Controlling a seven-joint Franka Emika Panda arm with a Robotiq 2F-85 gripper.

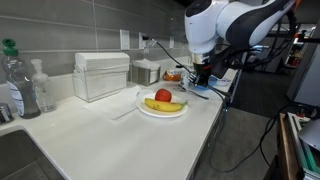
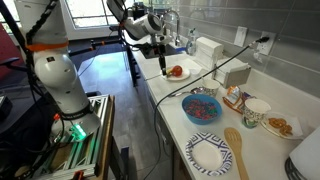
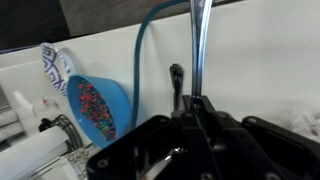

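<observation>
A shiny metal utensil (image 3: 200, 45) runs from my gripper to the top edge of the wrist view. The fingers are shut on it; its far end is out of frame, so I cannot tell its kind. Below, apart from it, another metal utensil (image 3: 177, 82) lies on the white counter. In exterior view 1 the gripper (image 1: 203, 76) hangs over the counter just beyond the plate (image 1: 146, 105), which carries a red fruit (image 1: 163, 96) and a yellow banana (image 1: 163, 106).
A blue bowl (image 2: 203, 109) of small coloured pieces stands on the counter, near a blue-patterned plate (image 2: 208, 153) and a wooden spoon (image 2: 237, 151). White containers (image 1: 102, 74) line the wall. Soap bottles (image 1: 20, 82) stand by the sink. The near counter is mostly clear.
</observation>
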